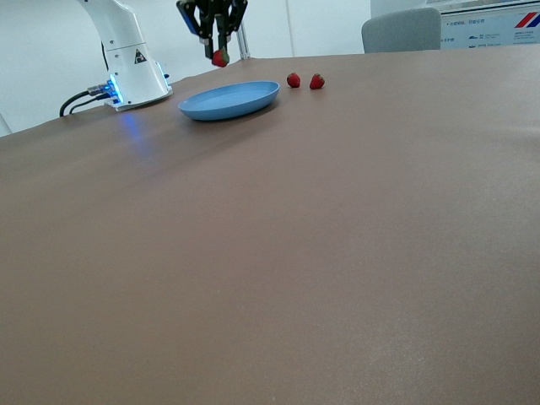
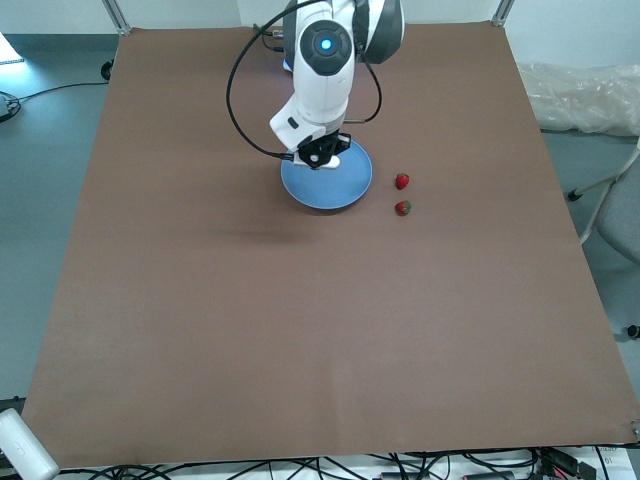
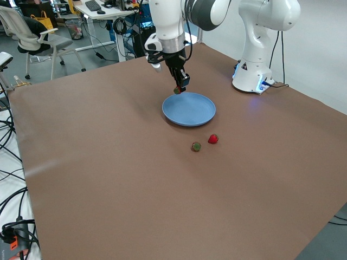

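My black gripper (image 1: 220, 51) is shut on a strawberry (image 1: 220, 58) held in the air over the blue plate (image 3: 188, 111); in the camera right view the gripper (image 3: 180, 86) is over the plate's back part. In the camera left view the gripper (image 2: 320, 150) largely hides what it holds. Two strawberries, one (image 2: 402, 180) farther back and one (image 2: 403, 208) nearer the front, lie on the brown table just right of the plate (image 2: 340, 185).
The brown table (image 2: 330, 330) is bare across its front and sides. The arm's white base (image 3: 249, 76) stands at the back behind the plate. A grey chair (image 2: 615, 210) is beside the table's right edge, and cables (image 2: 430, 465) run along the front edge.
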